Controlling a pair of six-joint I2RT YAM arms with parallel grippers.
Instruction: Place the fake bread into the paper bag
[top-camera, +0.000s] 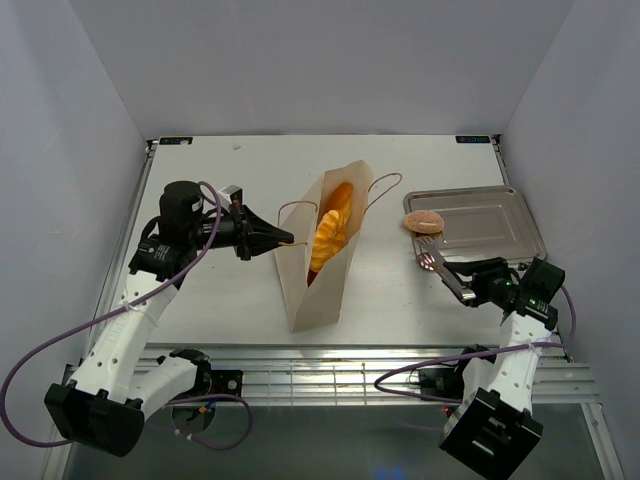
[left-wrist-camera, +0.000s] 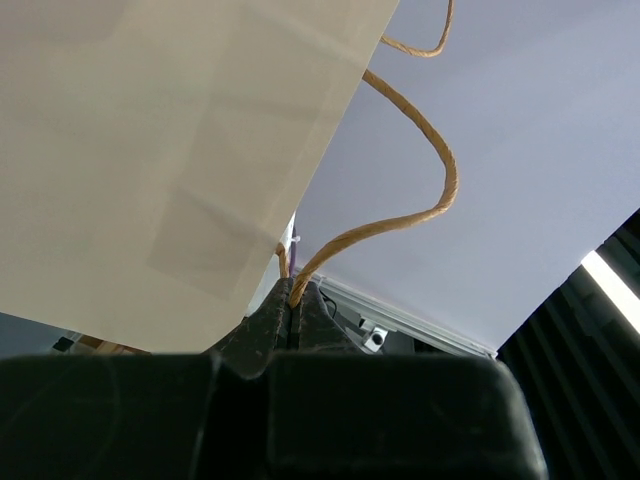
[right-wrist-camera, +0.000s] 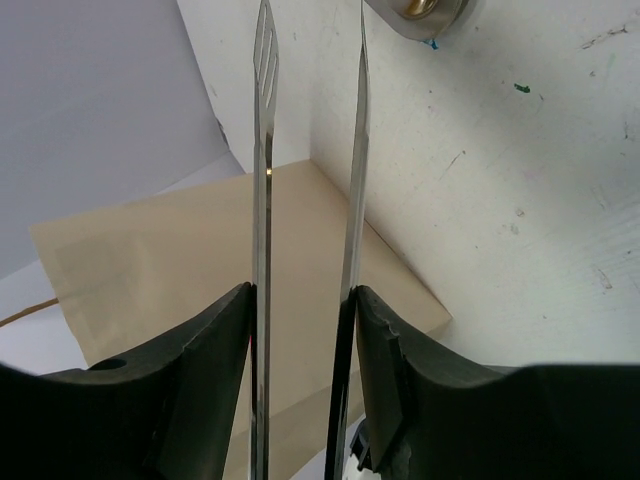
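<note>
A round brown bread rests at the left edge of the metal tray. To its left stands the open paper bag, with orange-yellow breads inside. My left gripper is shut on the bag's twisted handle, which passes between its fingertips in the left wrist view. Metal tongs are gripped by my right gripper; their two arms stand apart with nothing between the tips. In the top view the tongs' tips lie just below the bread, over the tray's left edge. The right wrist view does not show the bread.
The white table is bare between bag and tray. Side walls rise close to both arms. A metal rail runs along the front edge.
</note>
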